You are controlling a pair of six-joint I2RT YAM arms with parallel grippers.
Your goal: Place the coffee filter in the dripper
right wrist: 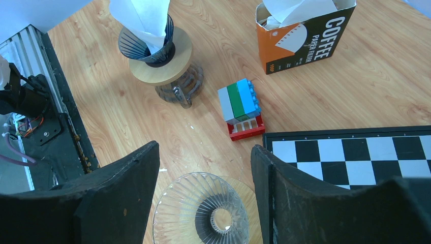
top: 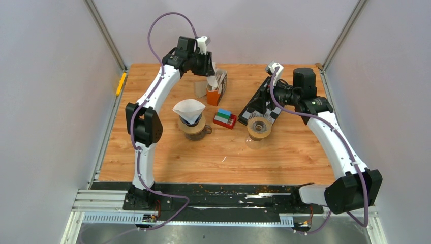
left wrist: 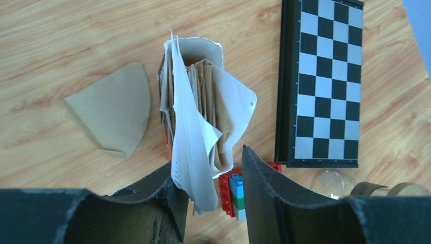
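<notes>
White paper filters [left wrist: 234, 101] stick out of the orange and black coffee filter box [right wrist: 300, 46]. My left gripper is over the box, open, one white filter flap hanging between its fingers close to the left one. In the top view a white filter [top: 189, 109] sits in the dark dripper on the left carafe [top: 194, 135]. The clear ribbed dripper [right wrist: 175, 216] is empty on the right, on a wooden collar [top: 259, 128]. My right gripper points over that dripper, fingers apart, nothing between them.
A brown filter [left wrist: 114, 107] lies flat left of the box. Red, green and blue toy bricks [top: 224, 117] stand in the table's middle. A checkered board [top: 254, 104] lies beneath my right gripper. The front of the table is mostly clear.
</notes>
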